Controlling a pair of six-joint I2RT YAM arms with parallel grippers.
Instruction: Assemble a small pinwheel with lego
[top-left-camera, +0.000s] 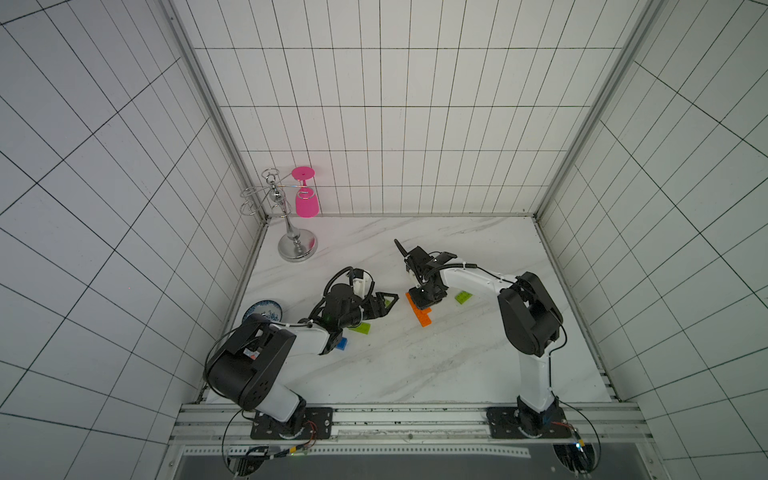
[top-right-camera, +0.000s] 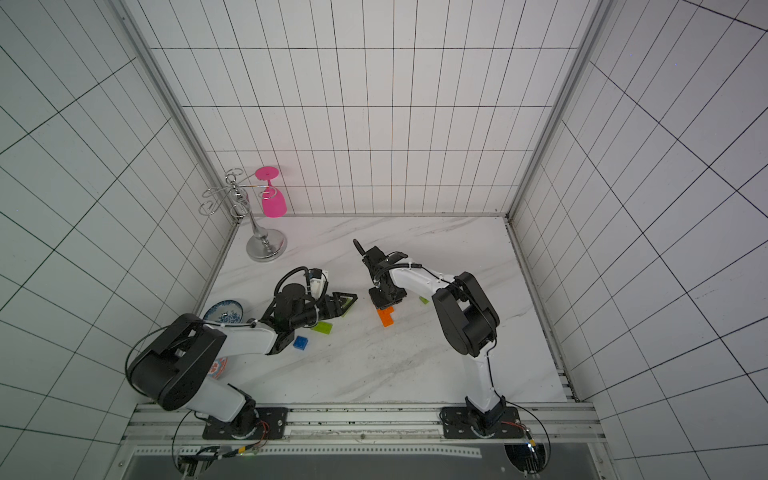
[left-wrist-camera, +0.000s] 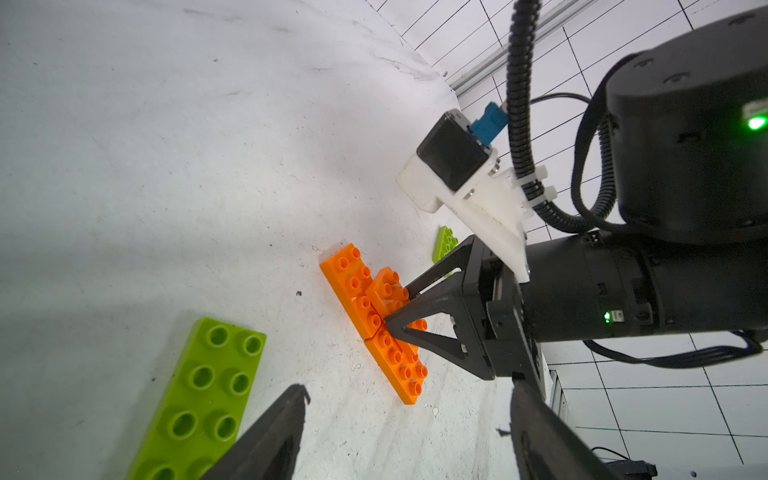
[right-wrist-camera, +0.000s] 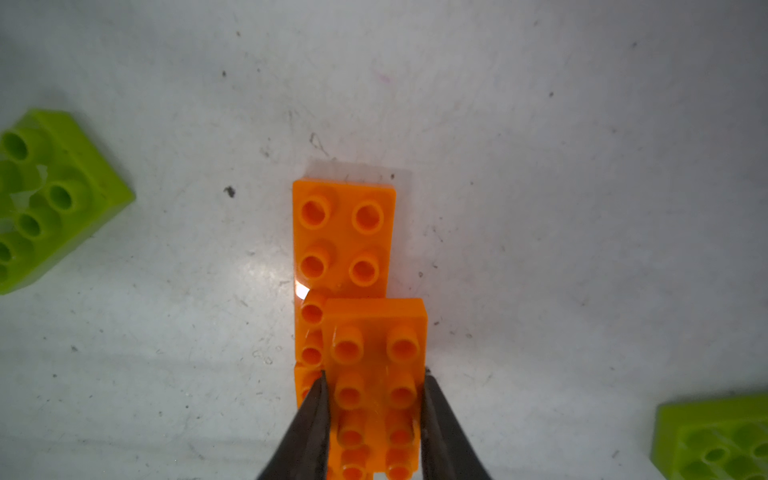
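Two orange bricks lie end to end on the table; in the left wrist view the far one (left-wrist-camera: 352, 281) and the near one (left-wrist-camera: 397, 372) meet at their ends. A third orange brick (right-wrist-camera: 374, 336) sits over their joint, seen from above, with the fingers of my right gripper closed against its long sides. Whether it is pressed fully down cannot be told. My left gripper stands open, with nothing between its fingertips. Beside it lies a long green brick (left-wrist-camera: 200, 392).
Another green brick (top-left-camera: 362, 328) and a blue brick (top-left-camera: 341, 344) lie by the left arm, a further green one (top-left-camera: 464, 297) to the right. A blue-patterned plate (top-left-camera: 264, 310) and a metal stand (top-left-camera: 297, 245) with a pink goblet (top-left-camera: 306, 201) are leftward. The front middle is clear.
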